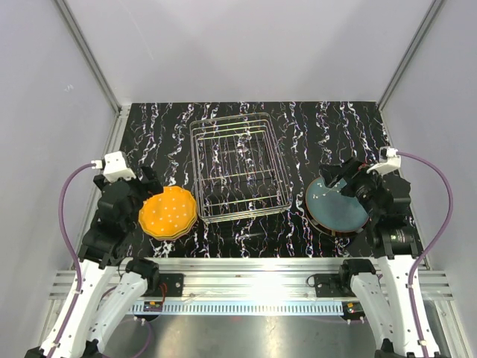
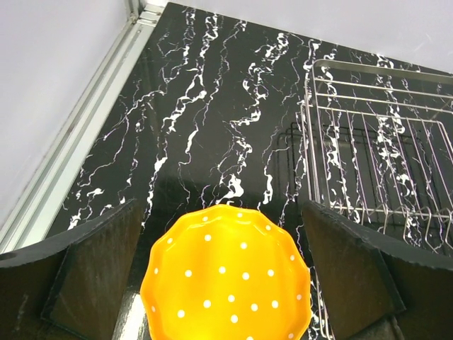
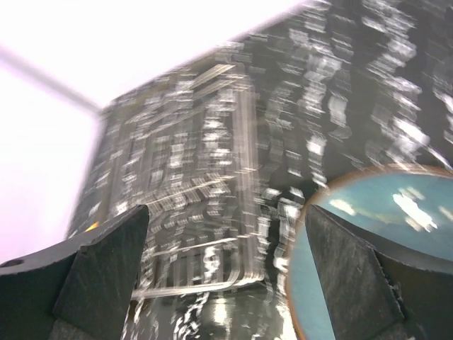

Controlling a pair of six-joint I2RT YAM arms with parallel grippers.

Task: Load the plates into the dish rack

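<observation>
A stack of orange scalloped plates with white dots [image 1: 168,212] lies left of the empty wire dish rack [image 1: 240,168]; teal plates [image 1: 335,206] are stacked to its right. My left gripper [image 1: 145,179] is open above the orange plates [image 2: 225,280], which show between its fingers in the left wrist view. My right gripper [image 1: 339,170] is open above the back part of the teal plates; the teal plate [image 3: 375,212] shows blurred beside its fingers in the right wrist view.
The black marble counter [image 1: 313,127] is clear behind the plates. White side walls and a back wall enclose it, with metal rails along the edges.
</observation>
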